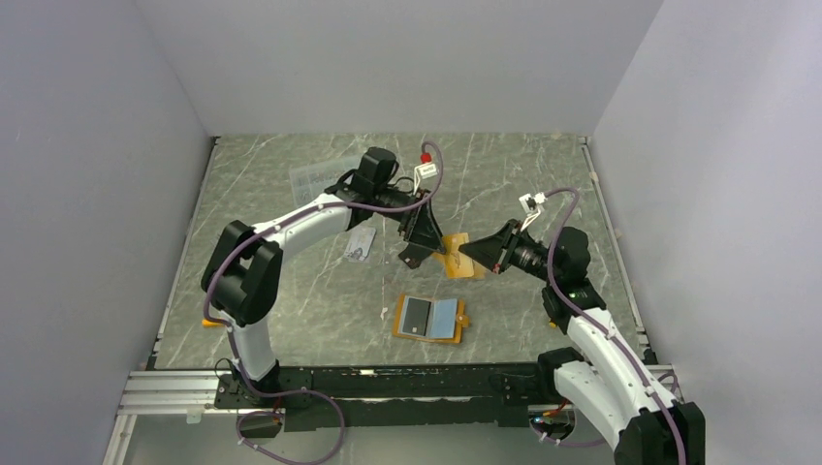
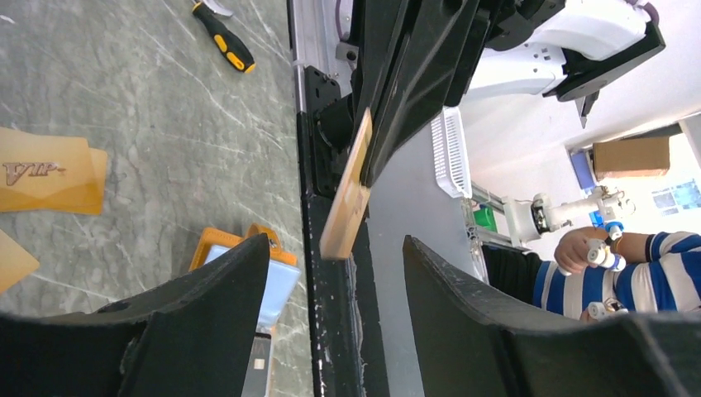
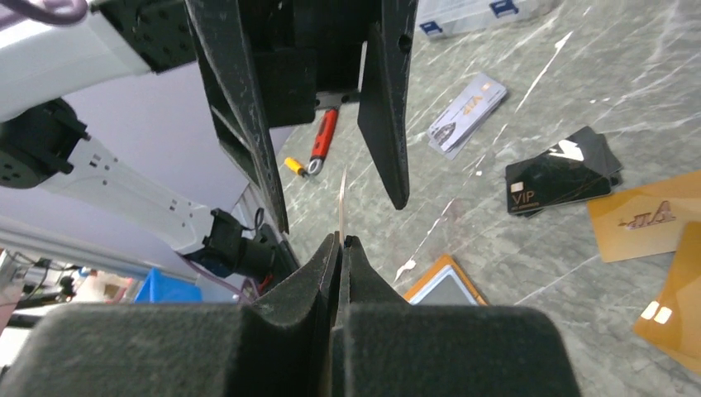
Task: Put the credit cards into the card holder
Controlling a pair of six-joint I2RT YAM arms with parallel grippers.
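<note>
My right gripper is shut on a thin tan card [image 2: 347, 213], which shows edge-on in both wrist views. Facing it, my left gripper stands open, and the card's free end points into the gap between its fingers without visible contact. Below lie orange cards [image 1: 458, 267], overlapping black cards [image 3: 558, 175] and grey cards [image 1: 360, 243]. The orange card holder [image 1: 396, 332] lies unfolded near the front edge, with a dark grey panel at left and a light blue one at right.
A clear plastic box [image 1: 315, 179] lies at the back left. A black-and-yellow screwdriver [image 2: 223, 37] and a red-handled tool [image 3: 325, 135] rest on the grey marbled table [image 1: 523, 320]. Bare surface surrounds the card holder on both sides.
</note>
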